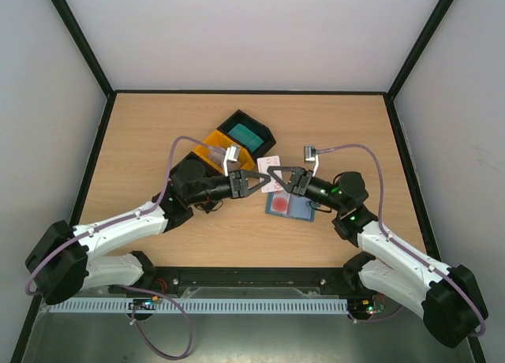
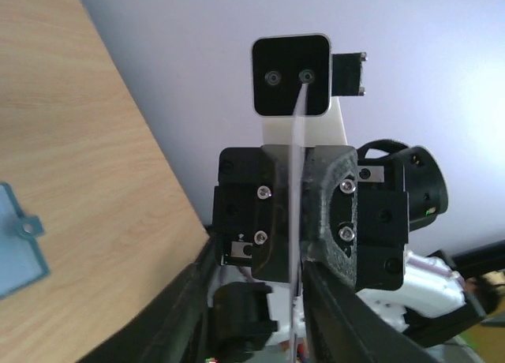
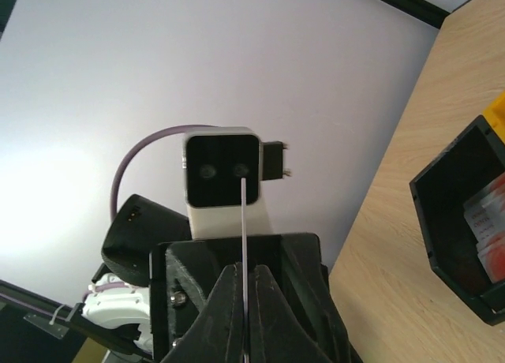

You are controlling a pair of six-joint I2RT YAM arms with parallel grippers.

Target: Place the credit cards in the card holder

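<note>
My left gripper (image 1: 262,180) and right gripper (image 1: 273,174) meet tip to tip over the table's middle, with a thin pale card held at the right gripper's tips. In the left wrist view the thin pale card (image 2: 296,166) stands edge-on between the left fingers, near the right gripper; they do not grip it yet. In the right wrist view my right fingers are closed along a thin pale card edge (image 3: 244,221). Below lies the blue card holder (image 1: 301,210) with a red-and-white card (image 1: 279,203).
Black and yellow bins (image 1: 223,140) stand behind the left arm, one with a teal item (image 1: 248,136); red-and-white cards (image 3: 493,256) show in a black bin. The table's sides are clear.
</note>
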